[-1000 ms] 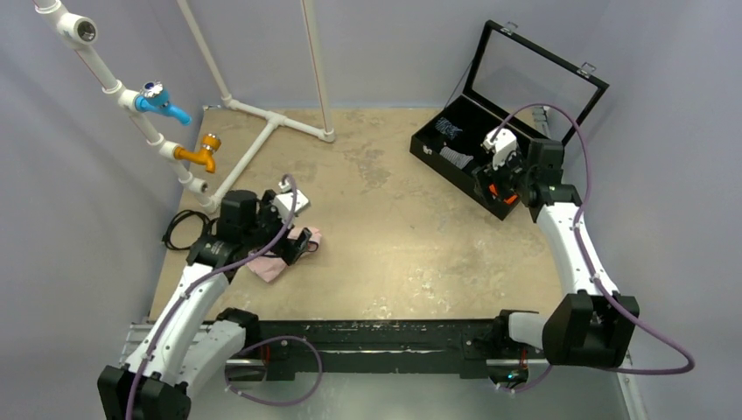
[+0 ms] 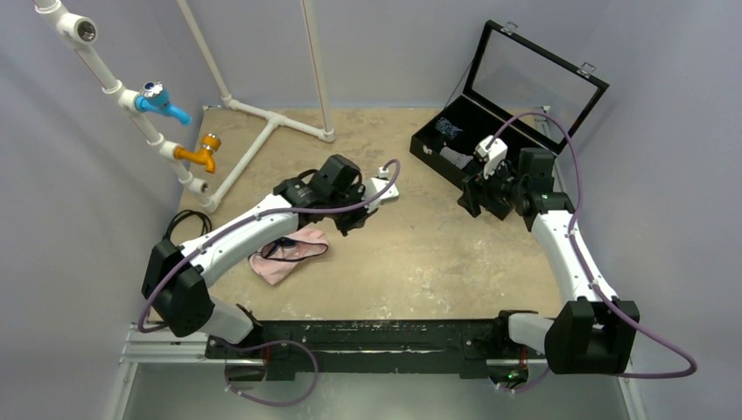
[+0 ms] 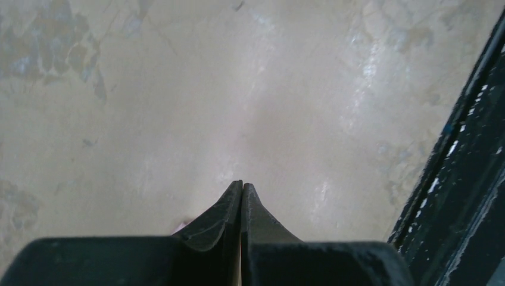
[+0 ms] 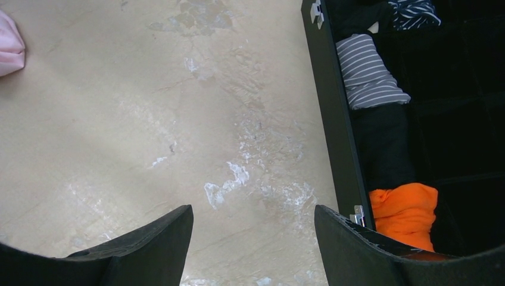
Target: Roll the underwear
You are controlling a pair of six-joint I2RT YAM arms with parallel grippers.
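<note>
The pink underwear (image 2: 302, 255) with its dark navy trim lies crumpled on the left side of the table, partly covered by the left arm in the top view. My left gripper is to the right of it, shut, with nothing between the fingers. Only a sliver of pink cloth (image 3: 181, 226) peeks out behind a finger in the left wrist view. Over by the black box, my right gripper is open and empty. At the upper left of the right wrist view, an edge of the underwear (image 4: 9, 44) shows.
An open black box (image 4: 333, 113) with a clear lid stands at the right, holding a striped roll (image 4: 370, 74), an orange roll (image 4: 405, 214) and dark cloths. White pipes with taps (image 2: 162, 105) rise at the left, near a coiled black cable (image 2: 185, 220). The table's middle is bare.
My left gripper has moved right, off the underwear, and has gone from open to shut. Its fingers missed the pink underwear and came together without any of the cloth. The underwear still lies at the left. The right gripper has shifted slightly left, away from the box.
</note>
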